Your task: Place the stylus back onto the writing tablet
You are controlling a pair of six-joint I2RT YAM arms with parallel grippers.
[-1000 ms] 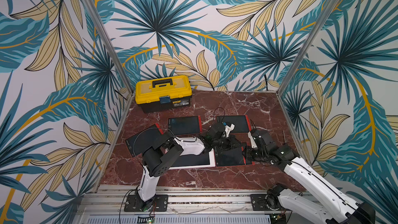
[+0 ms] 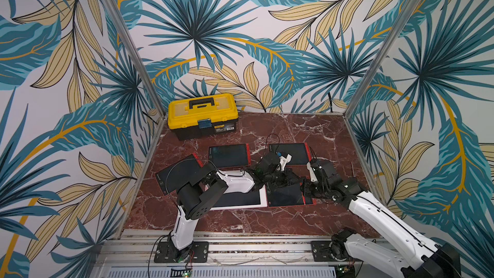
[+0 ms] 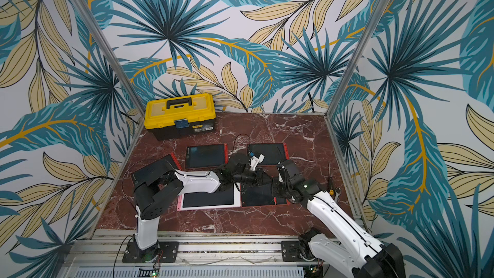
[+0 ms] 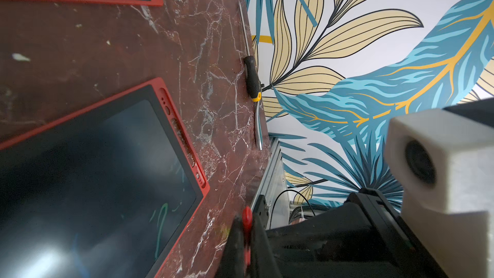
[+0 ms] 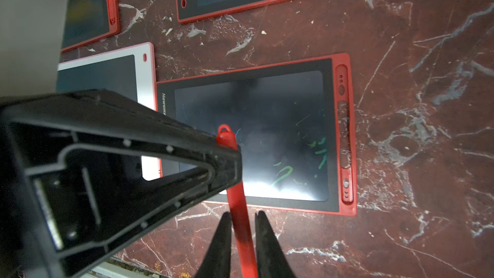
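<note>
A red stylus (image 5: pixel 237 200) lies level, pointing front to back, at the fingertips of my right gripper, its fingers around it. Below it lies a red writing tablet (image 5: pixel 278 103) with a pen slot (image 5: pixel 343 133) along its side, no stylus visible in it. In the left wrist view my left gripper is shut, with red showing at its tips; whether that is held there or lies behind is unclear. The same tablet (image 4: pixel 103 159) fills the lower left of that view.
Several other tablets (image 2: pixel 229 155) surround it, one white-framed (image 5: pixel 146 82). A yellow toolbox (image 2: pixel 202 113) sits at the back left. A screwdriver (image 4: pixel 250 77) and another tool lie along the right edge.
My right arm has moved slightly toward the left in the top left view. The left arm looks unchanged.
</note>
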